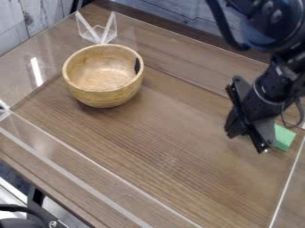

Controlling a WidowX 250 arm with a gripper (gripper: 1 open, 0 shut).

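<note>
The black gripper (238,123) reaches down at the right side of the wooden table, low over its surface. A green object (281,139) lies on the right, partly hidden behind the gripper's fingers. The gripper looks shut, with nothing clearly showing between its fingertips.
A wooden bowl (103,76) sits at the upper left, with an angled clear plastic (98,31) stand behind it. The middle and front of the table (131,160) are bare.
</note>
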